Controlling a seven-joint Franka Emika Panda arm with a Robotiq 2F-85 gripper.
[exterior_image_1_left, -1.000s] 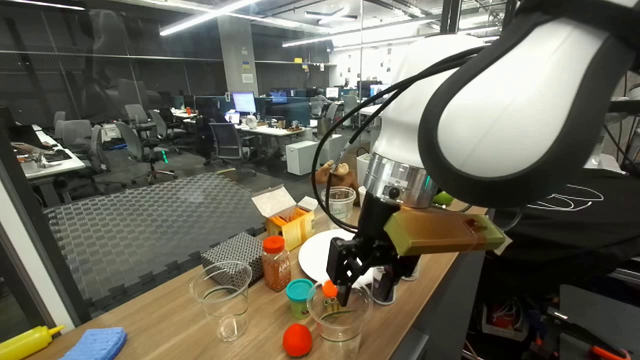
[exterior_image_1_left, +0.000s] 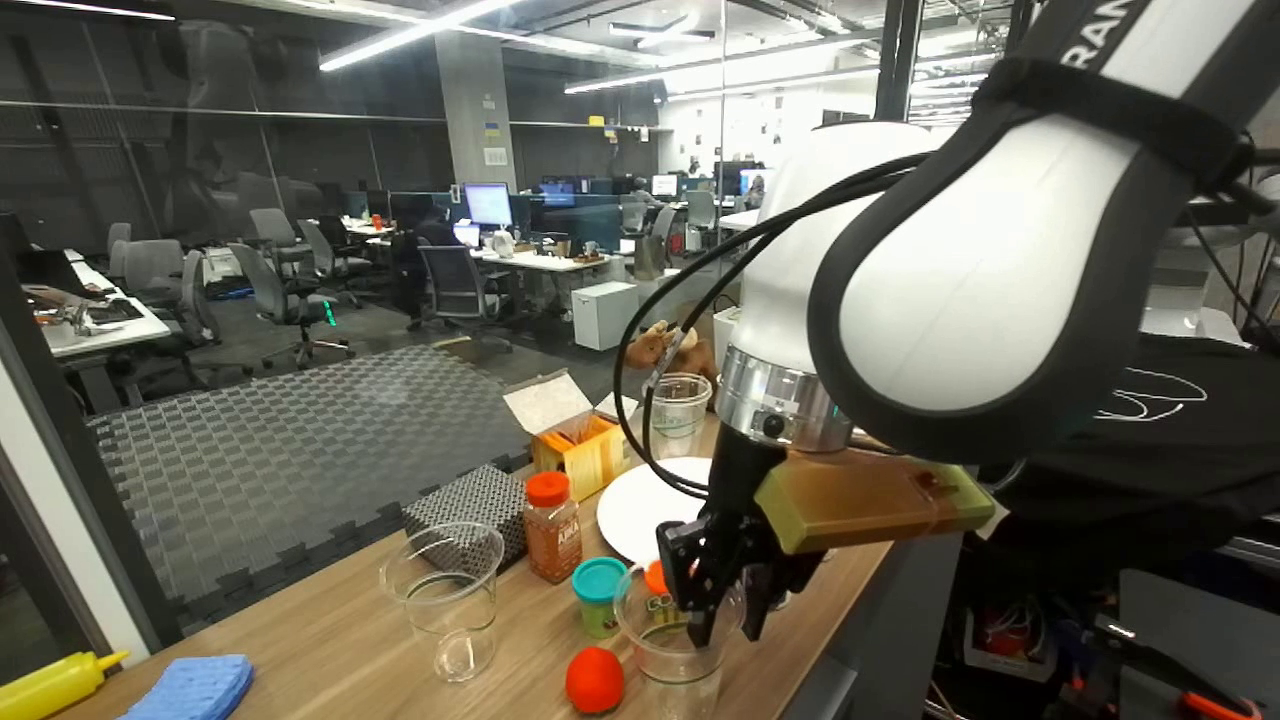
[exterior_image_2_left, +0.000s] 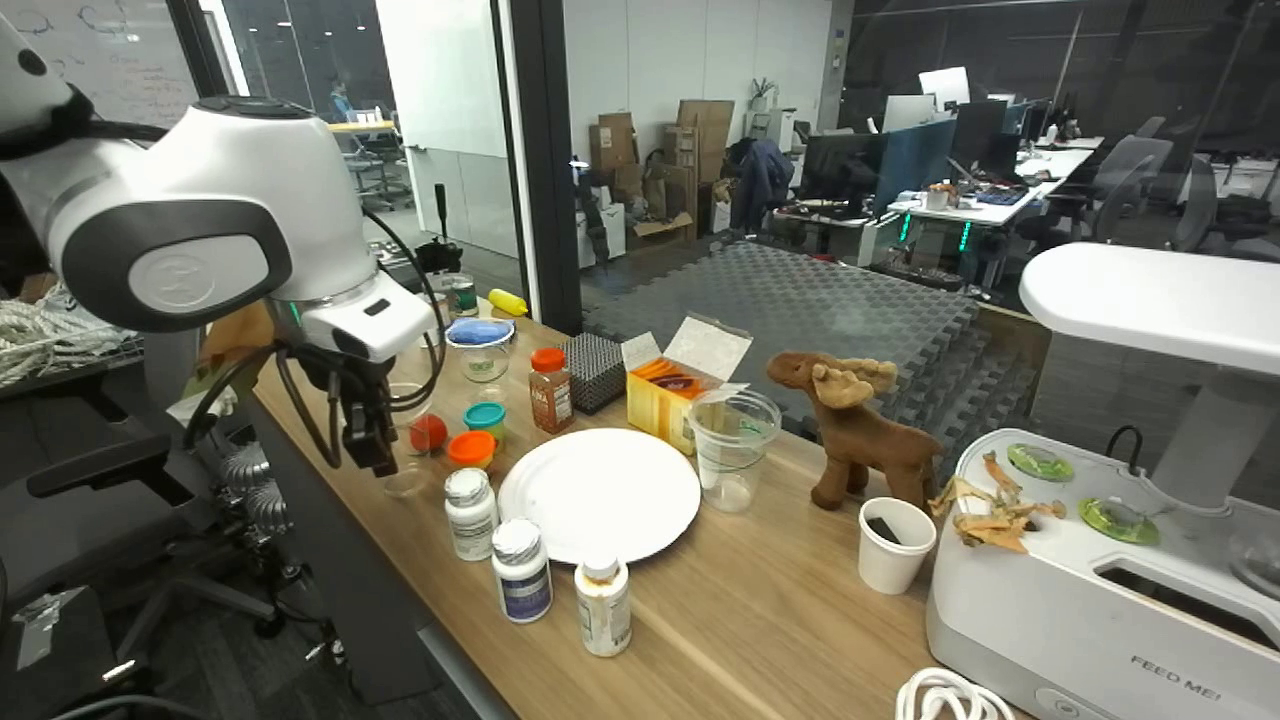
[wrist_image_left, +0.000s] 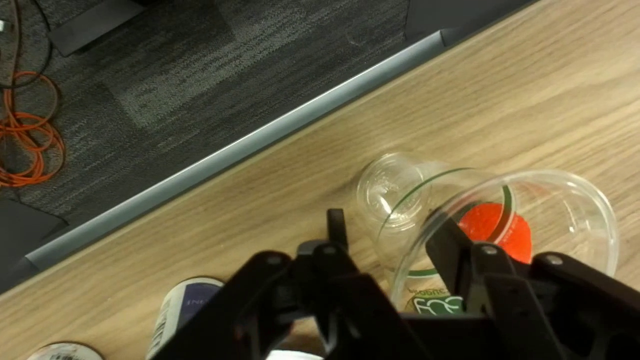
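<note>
A clear plastic cup (exterior_image_1_left: 674, 664) stands upright near the table's front edge, beside a red ball (exterior_image_1_left: 595, 680). My gripper (exterior_image_1_left: 727, 626) is lowered at the cup's rim, its fingers partly apart. In the wrist view, one finger (wrist_image_left: 448, 247) reaches inside the cup (wrist_image_left: 591, 201), while the other finger (wrist_image_left: 337, 229) stays outside; the gripper straddles the wall, with a visible gap left between the fingers. The red ball (wrist_image_left: 498, 231) shows through the clear plastic.
Close behind the cup are a teal-lidded tub (exterior_image_1_left: 599, 581) and an orange-lidded tub (exterior_image_2_left: 471, 449). Several white bottles (exterior_image_2_left: 523, 571) line the front edge by a white plate (exterior_image_2_left: 600, 492). A second clear cup (exterior_image_1_left: 453, 606) stands farther left.
My gripper has come down and toward the cup, and its fingers have drawn nearer to each other around the rim. The cup and ball look unmoved.
</note>
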